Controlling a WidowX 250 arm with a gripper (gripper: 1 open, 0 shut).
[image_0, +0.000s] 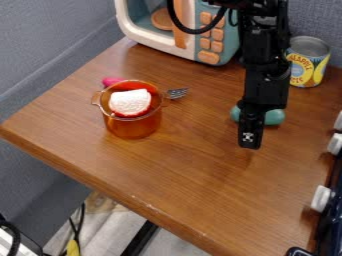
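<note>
My black gripper (250, 134) hangs low over the right middle of the wooden table (187, 190), in front of a teal object (273, 117) that it partly hides. Whether its fingers are apart or together is hard to make out. To its left an orange translucent pot (131, 126) holds a white item with red edging (128, 100). A fork (177, 93) lies behind the pot.
A toy microwave (175, 33) stands at the back, a yellow-labelled can (306, 67) at back right. A pink object (111, 82) lies behind the pot. A dark appliance with white knobs (325, 210) lines the right edge. The front table is clear.
</note>
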